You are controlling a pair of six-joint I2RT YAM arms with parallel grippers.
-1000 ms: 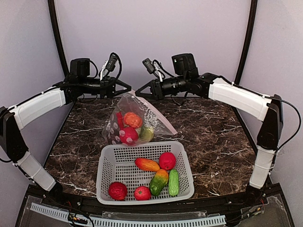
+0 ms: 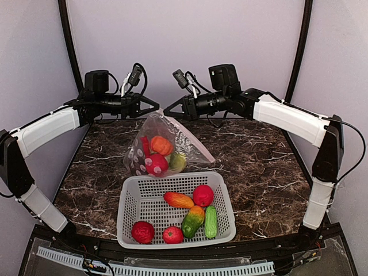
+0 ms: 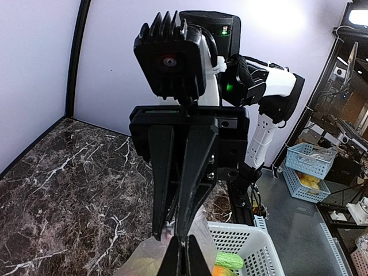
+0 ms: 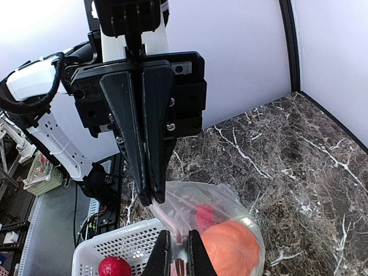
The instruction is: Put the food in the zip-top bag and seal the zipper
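A clear zip top bag point(image 2: 183, 140) hangs at a slant between my two grippers, its pale pink zip strip point(image 2: 192, 141) running down to the right. Inside it are an orange-red food piece point(image 2: 161, 145), a round red one point(image 2: 156, 165) and a yellow-green one point(image 2: 178, 161). My left gripper point(image 2: 157, 107) is shut at the bag's top corner; in the right wrist view the strip's end point(image 4: 163, 216) comes out from between its tips. Right beside it, my right gripper is shut on the strip. The strip's closure along its length cannot be made out.
A white basket point(image 2: 122, 213) stands in front of the bag, its back edge just below the bag's bottom. Several toy foods lie in it, among them a green cucumber point(image 2: 210, 222) and a mango point(image 2: 179, 200). The dark marble tabletop point(image 2: 259, 167) is clear on both sides.
Almost nothing differs: both arms and the basket stay in place. The food in the bag looks the same, with only a slight shift of the film.
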